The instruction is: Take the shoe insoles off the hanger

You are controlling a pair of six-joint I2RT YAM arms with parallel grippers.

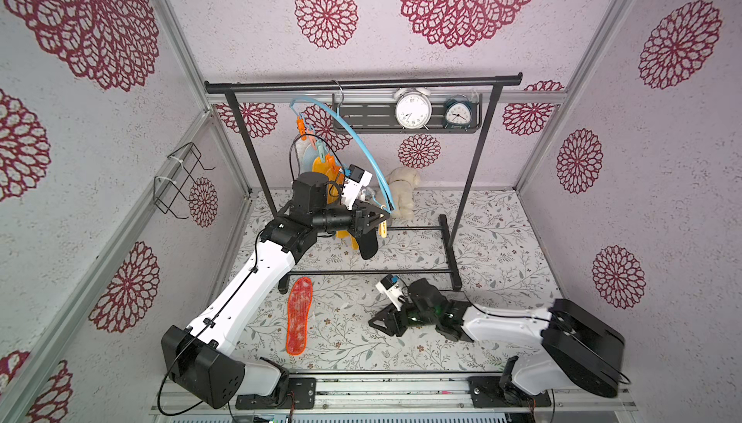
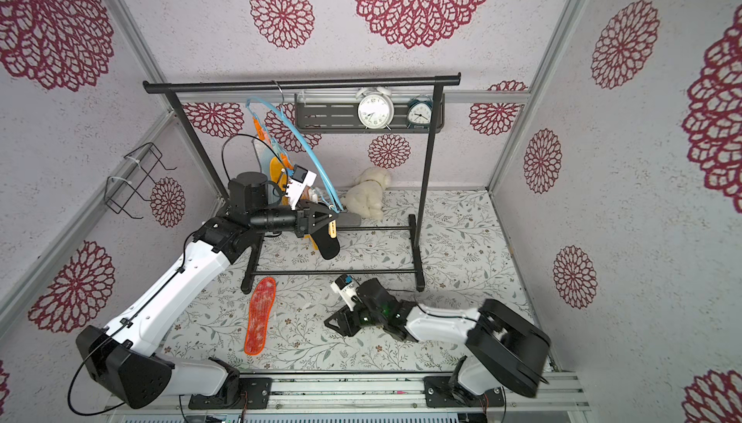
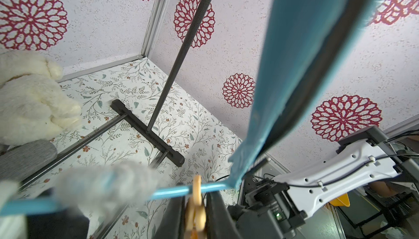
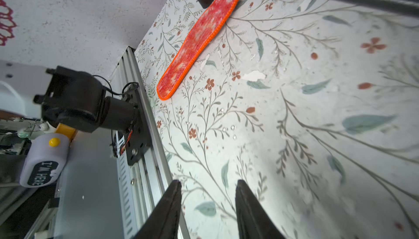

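Observation:
A blue hanger [image 1: 357, 138] hangs tilted from the rack bar, with orange and light-coloured pieces [image 1: 327, 166] on its far-left side. My left gripper is shut on a yellow clip [image 3: 197, 195] at the hanger's lower right end. A black insole [image 1: 368, 243] hangs just below that gripper; its upper part is hidden. One red insole with an orange edge [image 1: 299, 316] lies flat on the floor at front left, also in the right wrist view. Over the front floor, right of the red insole and apart from it, my right gripper is open, nothing between its fingers.
The dark rack [image 1: 363, 84] spans the back, its lower rails [image 1: 409, 271] near the floor. A cream plush toy [image 1: 403, 191] sits behind it, and a white clock [image 1: 412, 111] stands on the wall shelf. The front right floor is partly covered by my right arm.

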